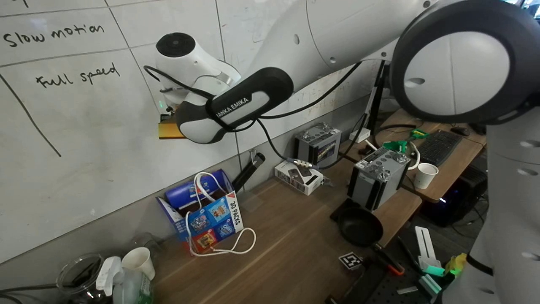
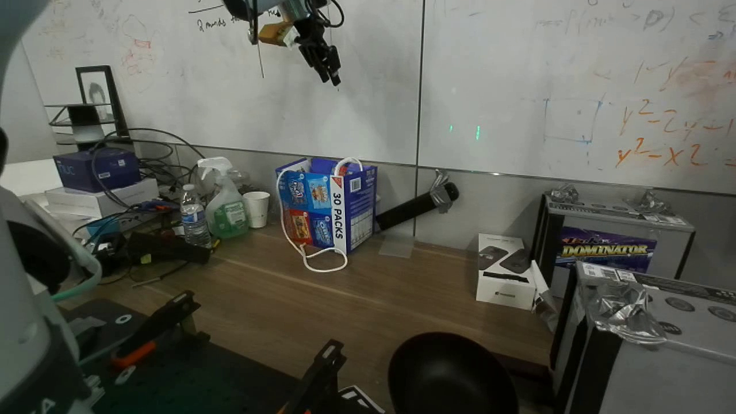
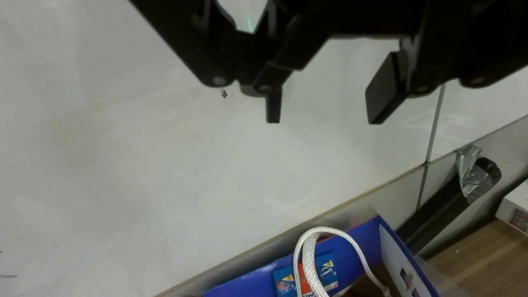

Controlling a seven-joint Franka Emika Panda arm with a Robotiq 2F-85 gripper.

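My gripper is high in front of the whiteboard, its fingers apart with only bare board between them. In the second exterior view the gripper (image 2: 329, 72) hangs above and clear of the blue snack box; the forearm mostly hides it in the first exterior view. A white cord (image 2: 302, 256) lies partly in the open box (image 2: 360, 200), looping up at its top. From there it drapes over the front wall and curls on the table. In the wrist view the cord (image 3: 310, 252) arches inside the box (image 3: 366, 235), below the fingers.
A paper cup (image 2: 256, 209), a spray bottle (image 2: 226, 207) and a water bottle (image 2: 194, 217) stand left of the box. On its right a black bar (image 2: 417, 207) leans near the wall, beyond it a white carton (image 2: 507, 272). A black pan (image 2: 452, 376) sits nearer. Table is clear between.
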